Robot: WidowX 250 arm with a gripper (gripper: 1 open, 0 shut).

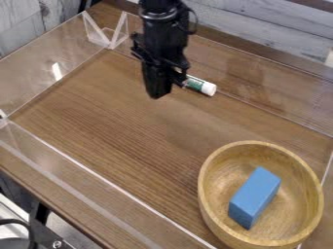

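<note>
The black gripper (164, 80) hangs over the back middle of the wooden table, in front of a green-and-white cylinder (201, 85) that lies on the surface and is partly hidden behind it. The fingers are dark and small in this view; nothing shows between them, and they look shut.
A tan oval bowl (217, 195) at the front right holds a blue block (255, 196). Clear plastic panels (53, 58) line the left edge, and a wall runs along the back. The middle and left of the table (104, 136) are bare.
</note>
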